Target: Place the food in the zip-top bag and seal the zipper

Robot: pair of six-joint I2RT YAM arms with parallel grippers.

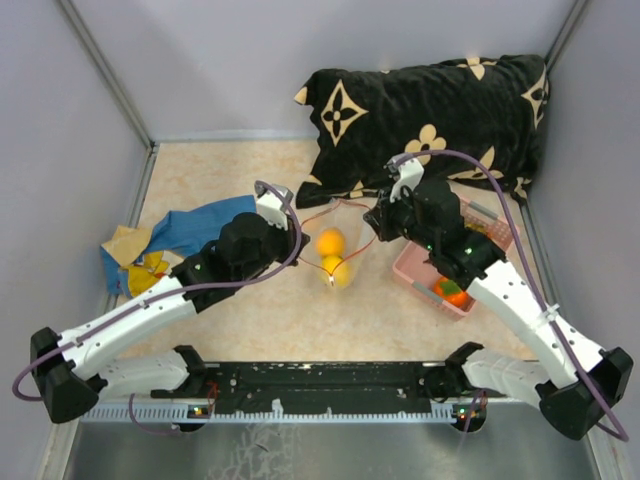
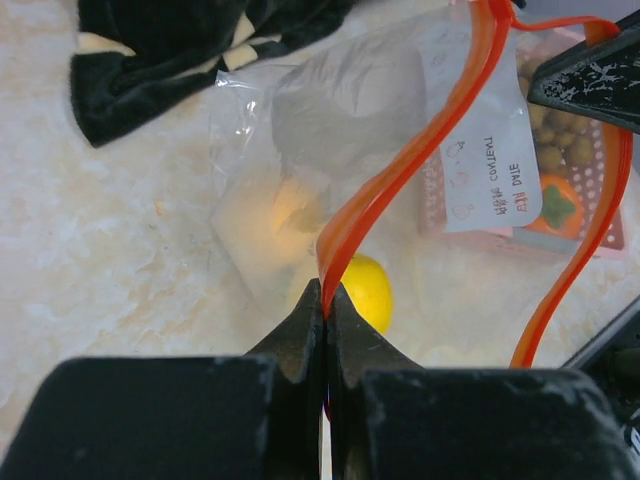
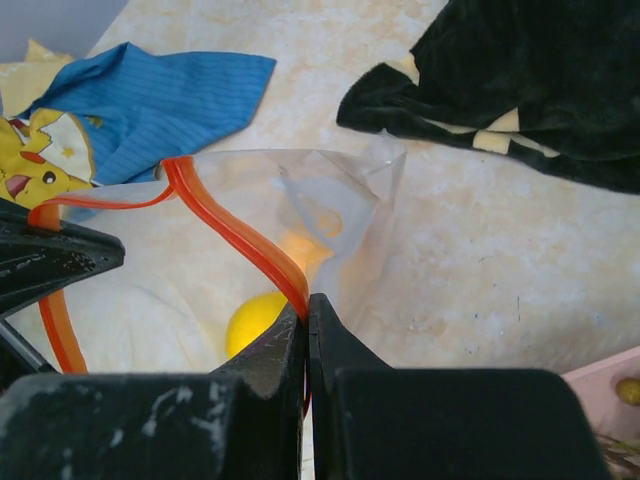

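Observation:
A clear zip bag with a red zipper hangs held open between my two grippers, yellow and orange food inside: an orange item (image 1: 330, 242) and a yellow one (image 1: 334, 270), the latter also visible through the plastic in the left wrist view (image 2: 365, 292). My left gripper is shut on one side of the bag's zipper edge. My right gripper is shut on the opposite side of that edge. The mouth gapes between them, and white printed label text shows on the bag in the left wrist view.
A pink basket (image 1: 420, 270) with a persimmon and small brown items sits right, partly under my right arm. A blue cloth (image 1: 190, 228) with yellow pieces lies left. A dark patterned pillow lies at the back right. Bare table shows in front.

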